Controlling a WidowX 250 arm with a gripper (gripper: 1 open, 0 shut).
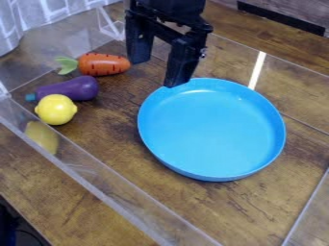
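Observation:
The dark gripper hangs open at the top centre, over the wooden table above the back left of a blue plate, with nothing visible between its fingers. To its left lie an orange toy carrot with green leaves, a purple eggplant and a yellow lemon, which is reflected in the clear barrier. The plate is empty.
A clear plastic barrier runs along the lower left, and another edge is at the right. Bare wood shows in front of the plate and behind it at the upper right.

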